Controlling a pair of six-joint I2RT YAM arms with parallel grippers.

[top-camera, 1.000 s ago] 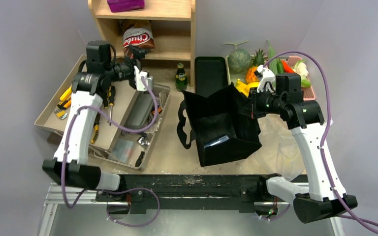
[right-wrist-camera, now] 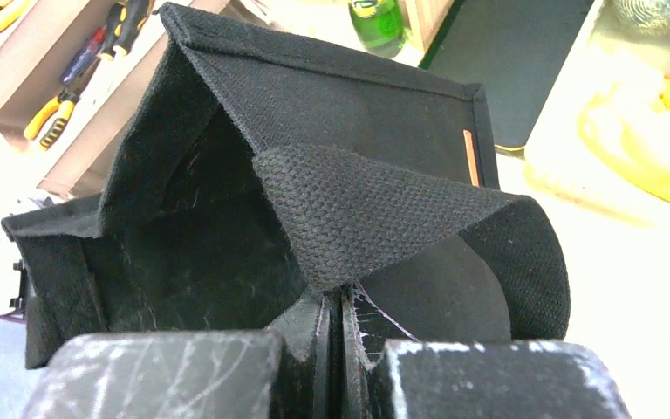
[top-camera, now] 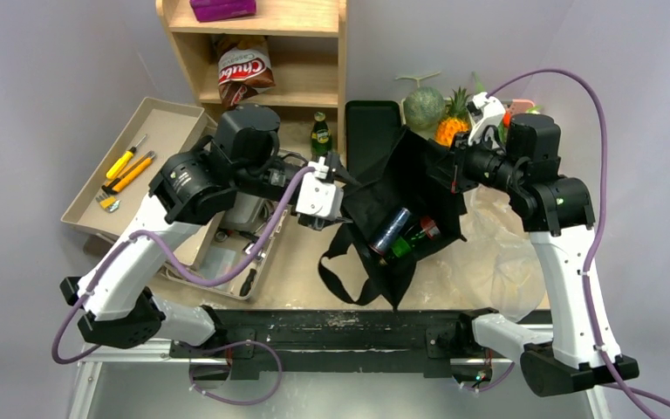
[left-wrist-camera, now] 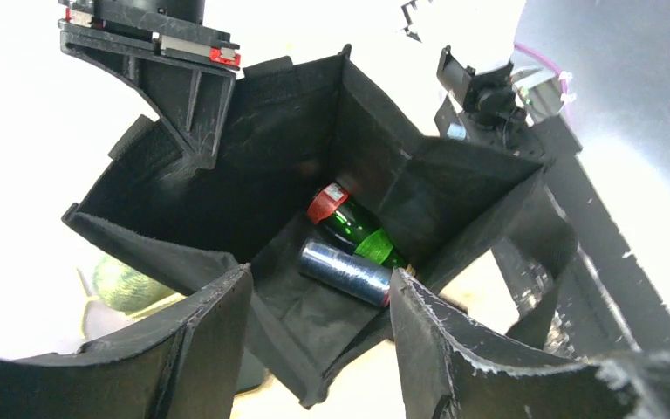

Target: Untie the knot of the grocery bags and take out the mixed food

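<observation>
A black cloth bag [top-camera: 371,209] is tipped open toward the near side, its strap loop hanging at left. Inside lie a dark blue can [left-wrist-camera: 345,272] and a green bottle with red label [left-wrist-camera: 358,229]. My left gripper [top-camera: 338,199] hovers open at the bag's left rim, with nothing between its fingers; in its wrist view the bag's mouth lies just beyond the fingers. My right gripper is shut on the bag's upper right part, with folded fabric filling its wrist view.
Tool trays [top-camera: 83,201] sit at left, a green bottle [top-camera: 321,135] by the shelf, and a dark tray [top-camera: 373,113] behind the bag. Produce baskets stand at back right, a thin plastic bag [top-camera: 497,271] at right.
My left gripper has swung right and toward the front, to the bag. The bag has been raised on the right and tipped, bringing the can and bottle into view; my right arm has risen.
</observation>
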